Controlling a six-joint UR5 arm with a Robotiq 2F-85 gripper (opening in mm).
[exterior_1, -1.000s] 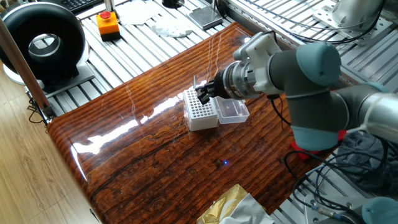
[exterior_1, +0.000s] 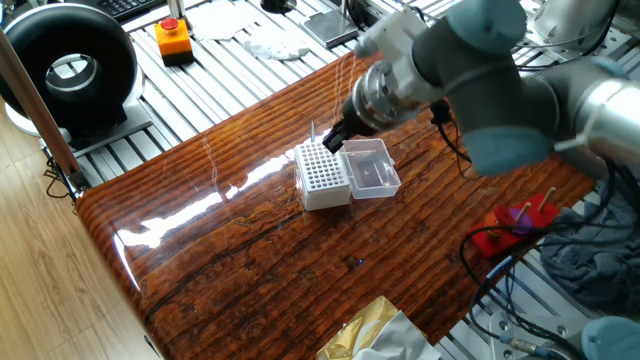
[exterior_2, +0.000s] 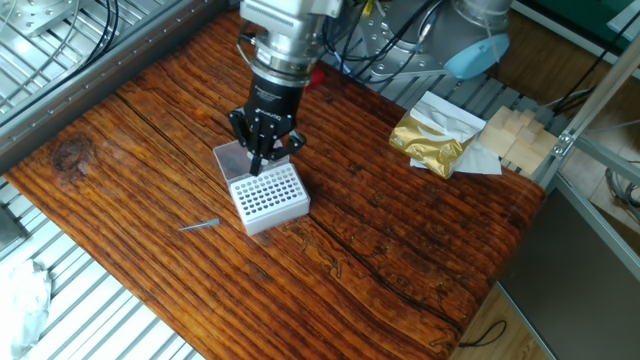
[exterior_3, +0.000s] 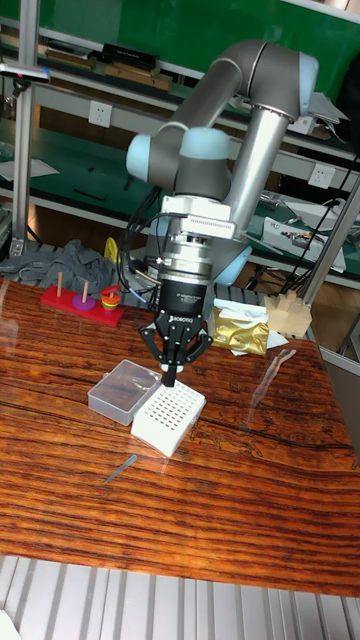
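Note:
A white rack (exterior_1: 323, 177) with rows of holes stands on the wooden table, its clear lid (exterior_1: 371, 168) folded open beside it. My gripper (exterior_2: 255, 168) points down over the lid-side edge of the rack. Its fingers look closed together, and nothing shows between them; whether the tips touch the rack I cannot tell. In exterior view 3 the dark gripper (exterior_3: 168, 378) hides part of the rack's far edge. A thin, pale pointed piece, like a pipette tip (exterior_2: 201, 225), lies loose on the table beside the rack.
A red base with pegs (exterior_3: 82, 305) sits on the arm's side of the table. A gold and white packet (exterior_2: 437, 138) lies near wooden blocks (exterior_2: 520, 137) at one edge. Wide stretches of the tabletop (exterior_2: 380, 240) are bare.
The arm has swung toward the top of exterior view 1, and the gripper has shifted slightly up and right over the rack. Rack, lid and loose piece have stayed put.

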